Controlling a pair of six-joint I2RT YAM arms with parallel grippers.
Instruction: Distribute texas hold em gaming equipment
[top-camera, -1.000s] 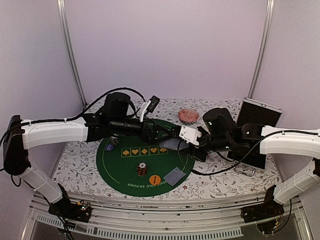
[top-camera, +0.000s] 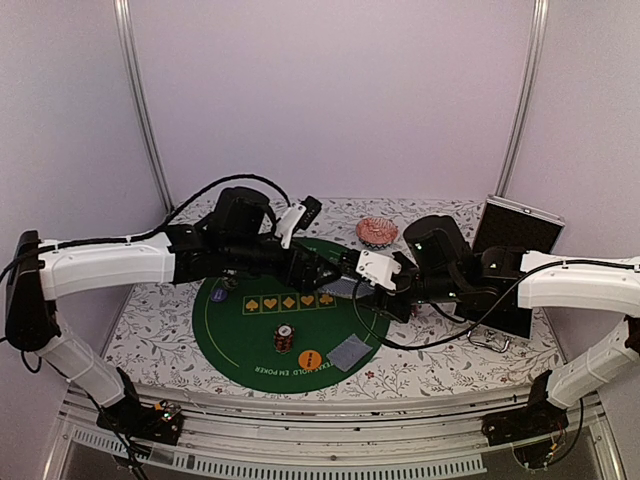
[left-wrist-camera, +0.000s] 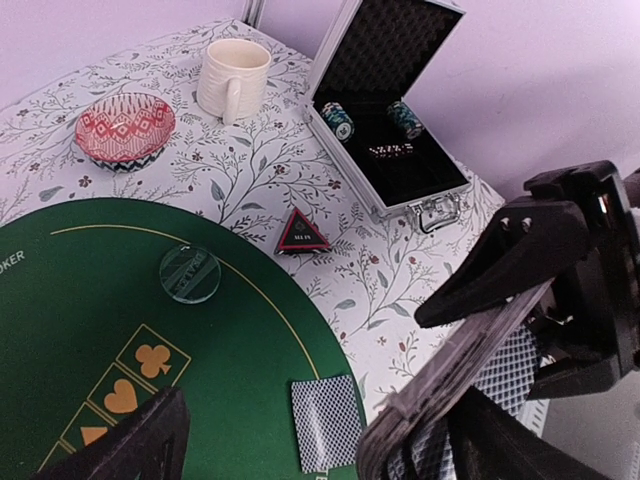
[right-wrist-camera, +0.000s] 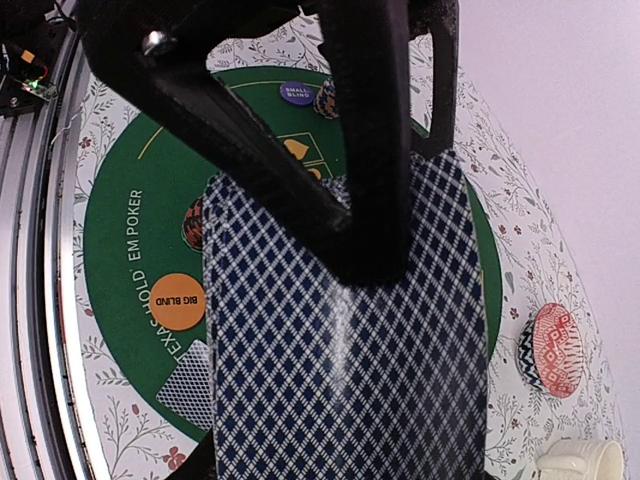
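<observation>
A deck of cards (right-wrist-camera: 345, 370) with a blue and white diamond back is clamped in my right gripper, raised above the table. The left wrist view shows this deck (left-wrist-camera: 455, 375) nearly edge-on, its greyish stacked edges facing the camera. My left gripper is open; its right finger overlaps the deck's lower end, and whether they touch cannot be told. Flat on the green poker mat (top-camera: 235, 345) lies one face-down card (top-camera: 349, 352) at the near right. An orange big blind disc (right-wrist-camera: 177, 302) and a chip stack (top-camera: 284, 338) are also there.
Toward the back stand a red patterned bowl (left-wrist-camera: 125, 130) and a cream mug (left-wrist-camera: 233, 80). An open chip case (left-wrist-camera: 385, 160) is at the right, with a triangular all-in marker (left-wrist-camera: 301, 233) beside the mat. A clear dealer disc (left-wrist-camera: 190, 274) lies on the mat.
My left gripper has shifted slightly right, close to the deck. The right arm has hardly moved and keeps its hold.
</observation>
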